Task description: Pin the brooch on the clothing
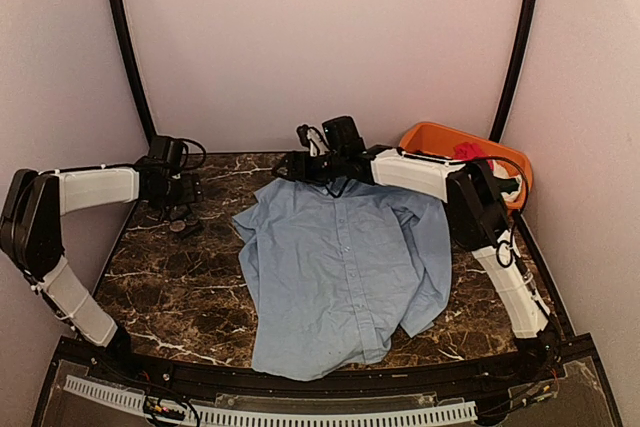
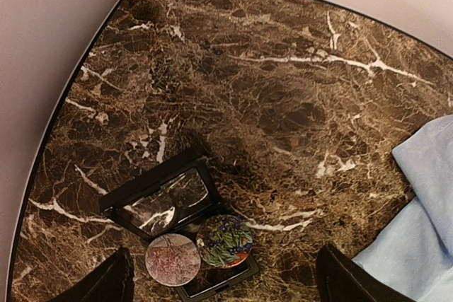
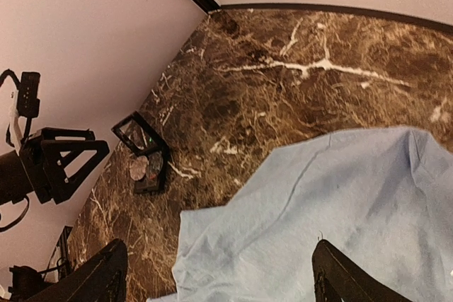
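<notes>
Two round brooches, one pinkish [image 2: 173, 259] and one dark multicoloured [image 2: 225, 240], lie side by side over the lower part of a small opened black case [image 2: 166, 199] with a clear lid. My left gripper [image 1: 190, 189] is above the case, its fingers [image 2: 102, 282] part open with nothing between them. A light blue buttoned shirt [image 1: 305, 277] lies flat in the middle of the table. Over its collar, mostly covering it in the top view, hangs my right gripper [image 1: 285, 167]. The right wrist view shows its fingers [image 3: 102, 277] apart and empty above the cloth.
An orange bin [image 1: 425, 137] with red and white cloth stands at the back right, partly behind the right arm. Bare marble table [image 1: 190, 292] lies left of the shirt. Pale walls close in the back and sides.
</notes>
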